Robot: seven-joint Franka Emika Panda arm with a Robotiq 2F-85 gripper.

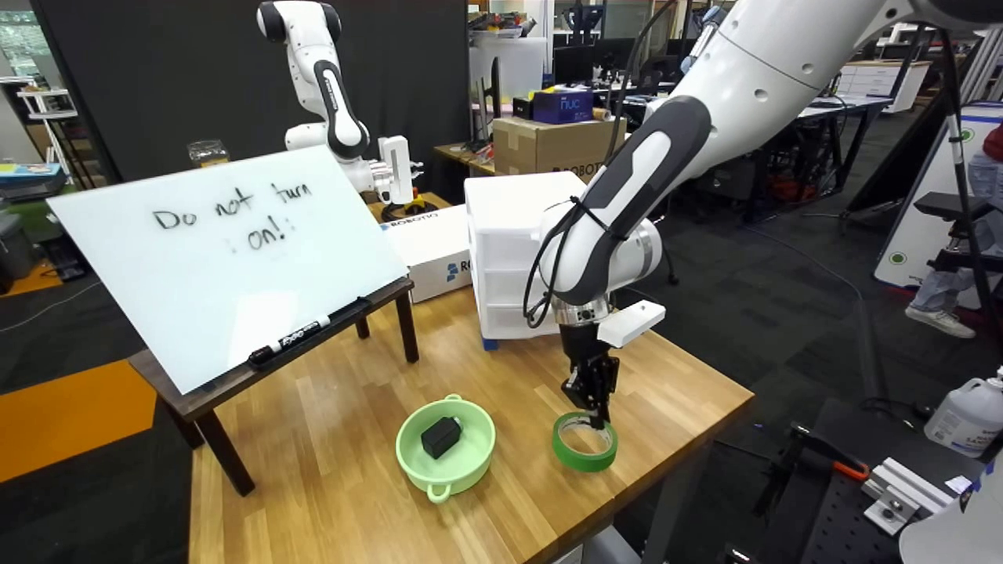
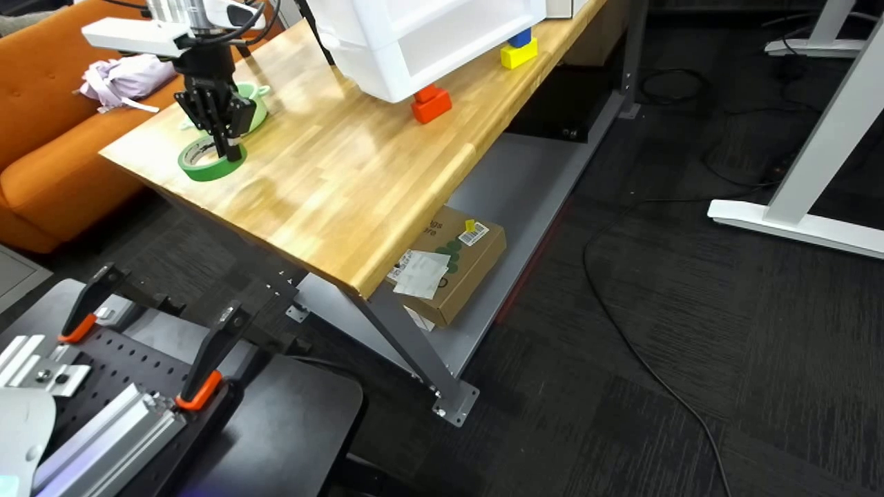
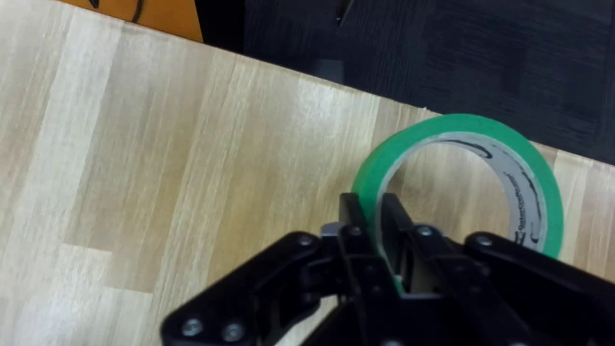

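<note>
A roll of green tape [image 1: 584, 460] is at the right part of the wooden table, close to the table's edge. My gripper is shut on the near side of its ring in the wrist view, one finger outside the roll and the other inside the hole. Exterior view 2 also has the gripper [image 2: 228, 152] on the rim of the tape roll [image 2: 207, 172]. Whether the roll touches the table or hangs just above it, I cannot tell. A light green bowl [image 1: 410, 465] with a black block [image 1: 441, 437] in it stands left of the tape.
White drawers [image 1: 512, 244] stand behind the gripper. A whiteboard [image 1: 235, 272] leans on a dark stand at the left, a marker [image 1: 291, 340] along its bottom. Bare wood lies between bowl and tape. Red and yellow blocks [image 2: 431, 103] sit by the drawers.
</note>
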